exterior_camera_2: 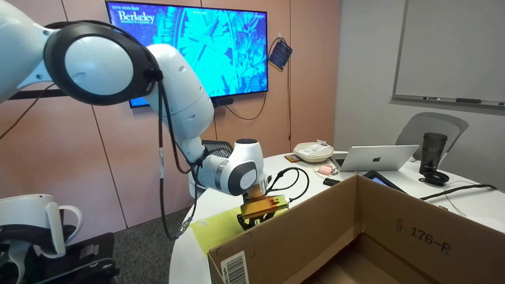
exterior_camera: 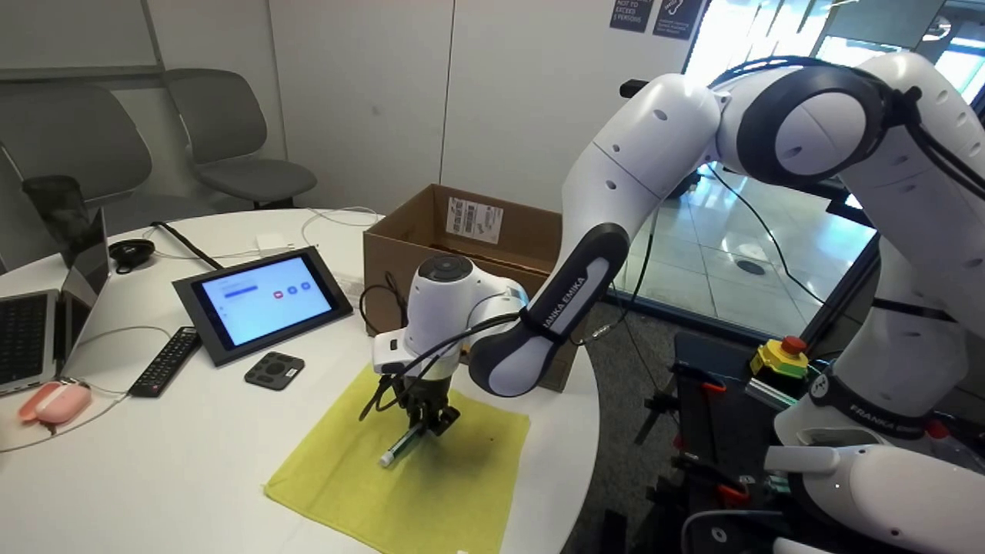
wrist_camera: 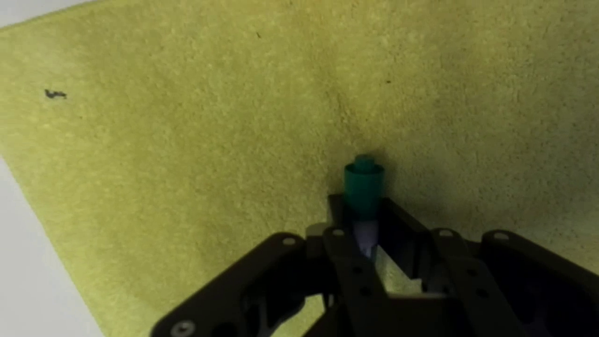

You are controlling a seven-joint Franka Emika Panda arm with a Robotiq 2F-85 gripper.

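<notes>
A marker with a green cap (wrist_camera: 363, 190) and a pale barrel is gripped between the black fingers in the wrist view. In exterior view 1 the marker's white end (exterior_camera: 388, 458) sticks out to the lower left of my gripper (exterior_camera: 426, 426), which is shut on it. Below lies a yellow cloth (exterior_camera: 369, 498), spread flat on the white table; the marker is low over it, and whether it touches is unclear. Exterior view 2 shows the gripper (exterior_camera_2: 253, 221) partly, with the marker hidden.
Just behind the arm stands an open cardboard box (exterior_camera_2: 284, 241). A tablet (exterior_camera: 268, 291), a remote (exterior_camera: 166, 362), a small black control pad (exterior_camera: 274, 370) and a laptop (exterior_camera: 28, 337) occupy the left side. The table's front left is clear.
</notes>
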